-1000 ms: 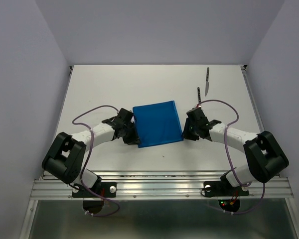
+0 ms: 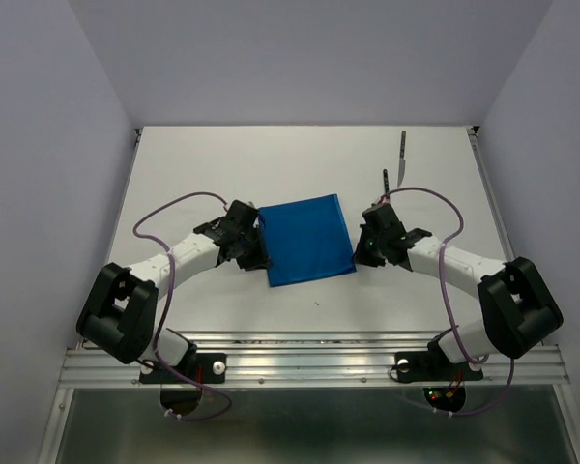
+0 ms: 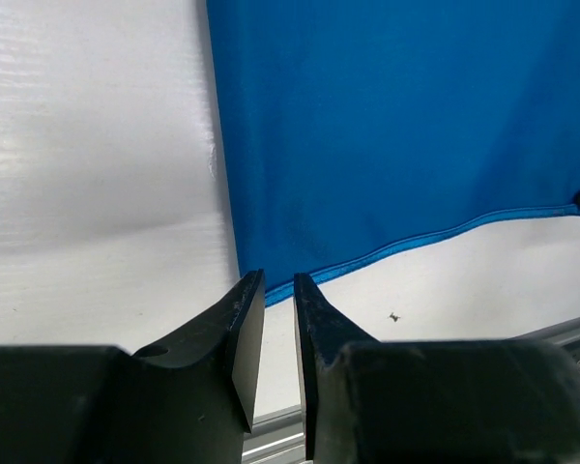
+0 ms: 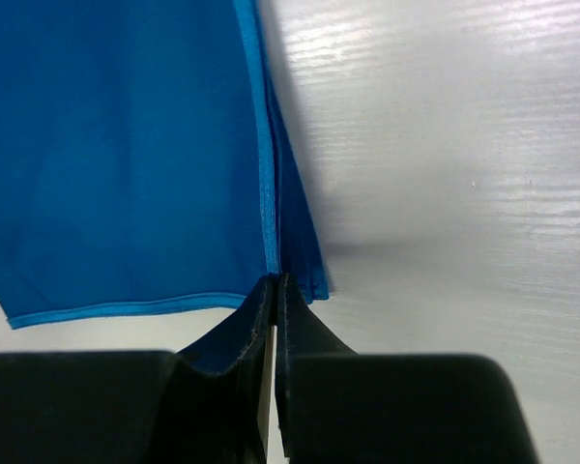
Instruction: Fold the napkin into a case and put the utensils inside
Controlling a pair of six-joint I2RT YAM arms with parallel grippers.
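Note:
The blue napkin (image 2: pixel 305 240) lies folded in the middle of the table. At its front right corner, my right gripper is shut on the napkin's upper layer, whose edge is raised into a ridge; a lower layer shows just to the right. My left gripper is slightly open at the front left corner, a narrow gap between its fingertips. The napkin's hem passes behind those fingers, and no cloth is visibly pinched there. Toward the back right lie a knife (image 2: pixel 402 159) and a second utensil (image 2: pixel 387 184), its lower end partly hidden by the right arm.
Bare white table (image 2: pixel 193 159) extends behind and left of the napkin. A metal rail (image 2: pixel 309 348) runs along the front edge. A small dark speck (image 2: pixel 317 304) lies in front of the napkin.
My left gripper has moved slightly back and up from the front left corner. The right gripper has stayed at its corner with only a small shift. The napkin looks nearly unchanged.

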